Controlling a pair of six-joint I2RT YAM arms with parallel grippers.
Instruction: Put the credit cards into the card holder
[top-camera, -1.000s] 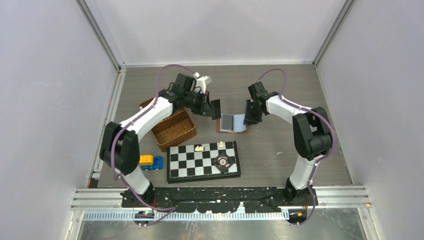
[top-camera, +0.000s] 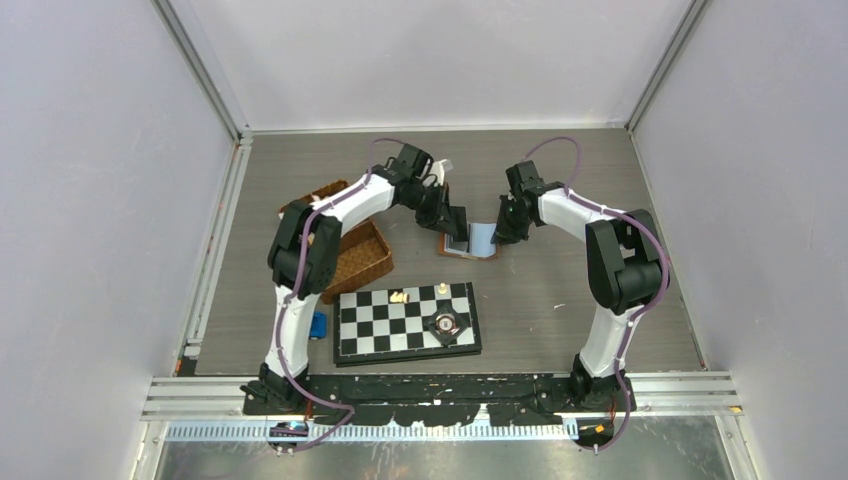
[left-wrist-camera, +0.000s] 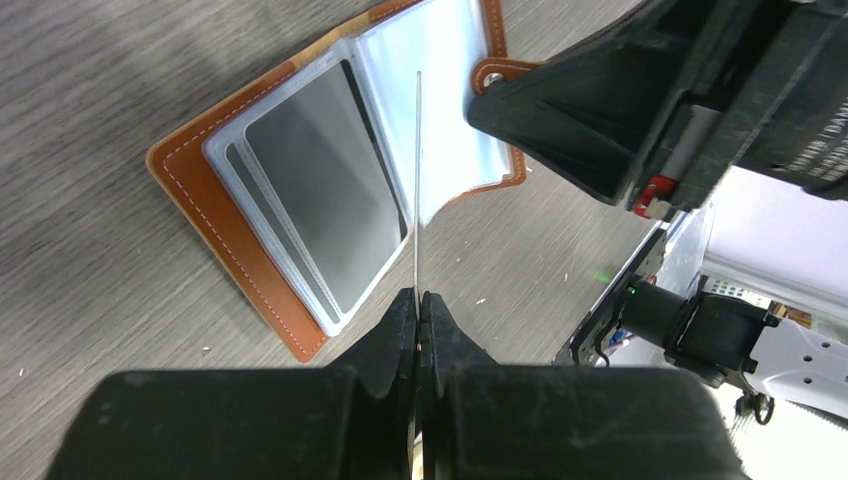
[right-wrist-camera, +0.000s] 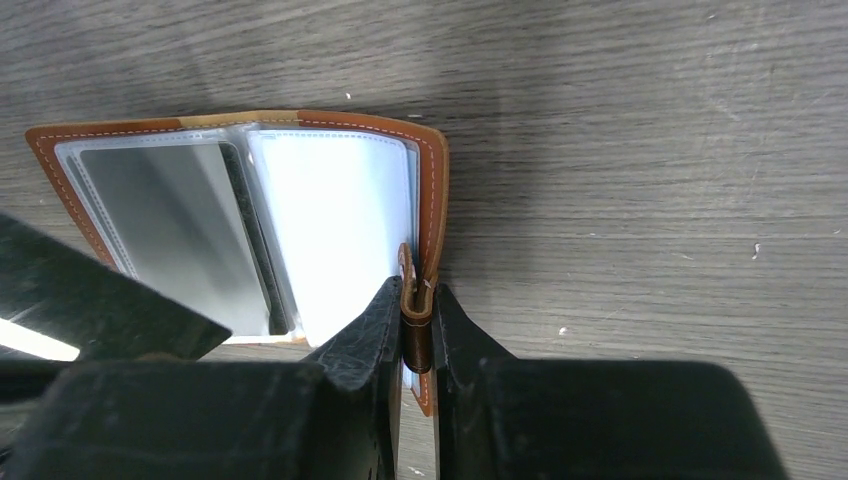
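The brown card holder (top-camera: 480, 240) (left-wrist-camera: 240, 250) (right-wrist-camera: 345, 220) lies open on the table, showing clear and white sleeves. My left gripper (top-camera: 440, 215) is shut on a thin dark card (top-camera: 457, 222) (left-wrist-camera: 418, 180), held upright and edge-on above the holder in the left wrist view. My right gripper (top-camera: 500, 230) is shut on the holder's right edge at its leather tab.
A wicker basket (top-camera: 360, 260) stands left of the holder, partly under my left arm. A chessboard (top-camera: 385, 330) with pieces lies in front, beside a blue toy (top-camera: 318, 325). The table's right side is mostly clear.
My left gripper has moved right with the dark card, over the holder. The right gripper and holder have shifted slightly to the right and away from the front.
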